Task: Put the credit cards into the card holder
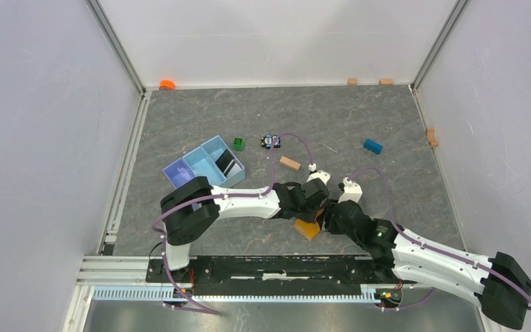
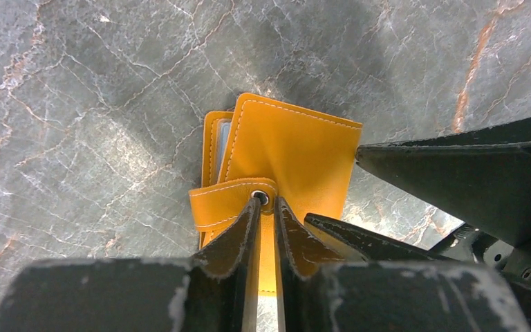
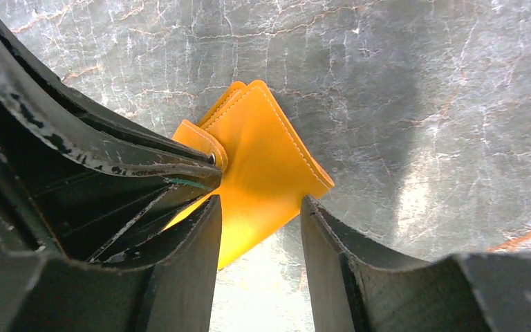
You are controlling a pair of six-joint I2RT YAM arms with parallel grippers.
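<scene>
The orange card holder [image 1: 306,229] lies on the grey table below both hands. In the left wrist view, a strap [image 2: 228,197] with a metal snap crosses the holder, and a pale edge [image 2: 222,142] shows between its two leaves. My left gripper is shut on the holder at the strap's end, by the snap. Seen from the right wrist, my right gripper stands part open across the holder's lower corner, one fingertip close to its edge; contact there cannot be told. In the top view the arms hide the fingertips.
A blue divided box [image 1: 192,158] at left holds dark and pale flat pieces [image 1: 228,163]. Behind the arms lie a wooden block [image 1: 290,163], a green cube [image 1: 238,144], a small blue-and-black object [image 1: 270,142] and a blue block [image 1: 373,146]. The table's right side is clear except for a blue block and a wooden piece at the edge.
</scene>
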